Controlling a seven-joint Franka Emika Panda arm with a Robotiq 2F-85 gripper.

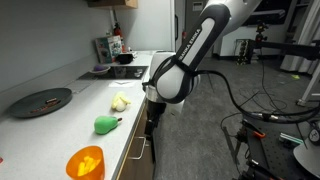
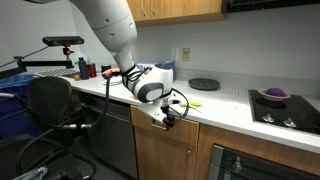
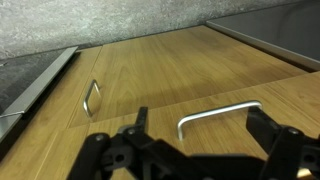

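In the wrist view a silver bar handle runs across a wooden drawer front. My gripper is open, its dark fingers spread to either side of that handle, with no clear contact. Below the drawer is a wooden cabinet door with its own smaller handle. From the side, the gripper points down close to the front of the wooden drawers. Exterior view 2 has the white arm bent low before the wooden cabinet. The drawer is shut.
On the white counter are a green object, a yellow item, an orange bowl with yellow contents and a dark round pan. A stove lies further along. The floor before the cabinet is mostly clear.
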